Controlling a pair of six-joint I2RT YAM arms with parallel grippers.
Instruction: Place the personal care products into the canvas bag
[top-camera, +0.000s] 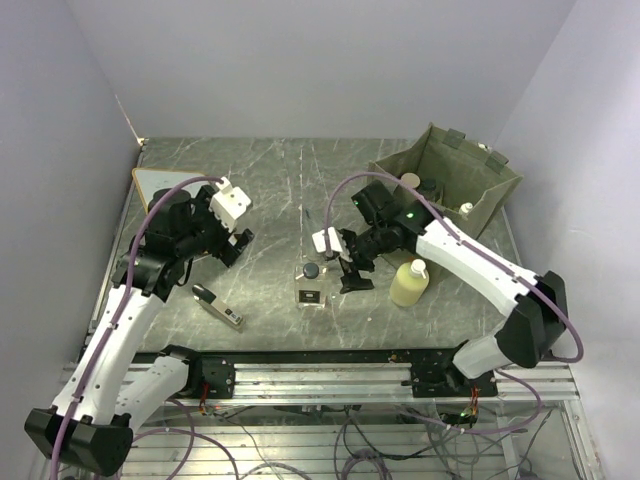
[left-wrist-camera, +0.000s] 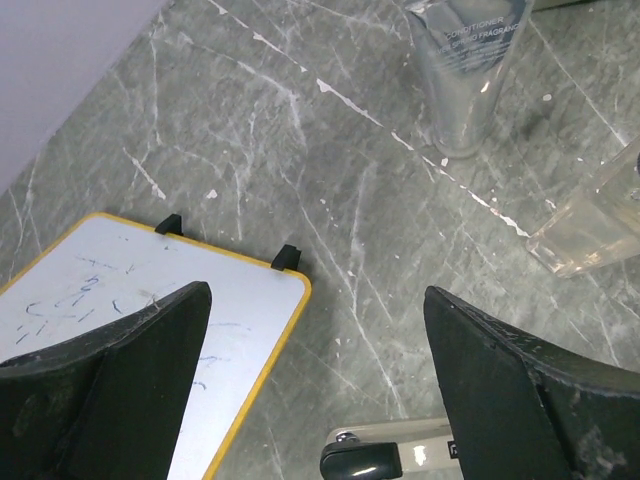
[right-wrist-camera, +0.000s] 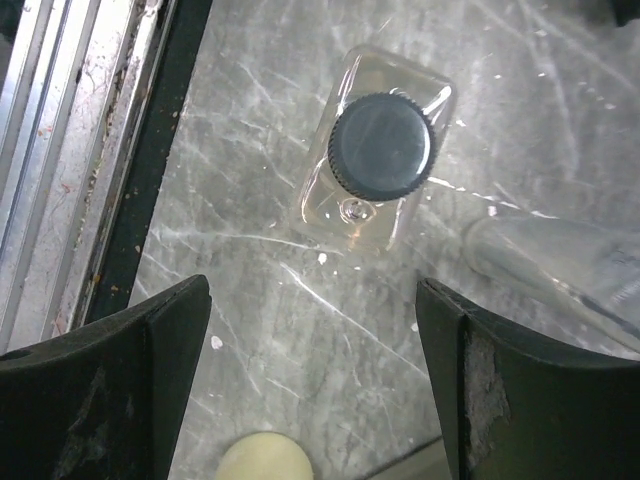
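My left gripper stands open over the whiteboard's edge, nothing between its fingers. My right gripper is open above the table, right of a clear bottle with a dark cap, which shows upright in the right wrist view. A clear conditioner tube stands at the top of the left wrist view. A pale yellow pump bottle stands below the canvas bag, which holds several containers. A slim silver-and-black item lies at the left front.
The whiteboard lies at the back left. The table's middle back is clear. A metal rail runs along the front edge.
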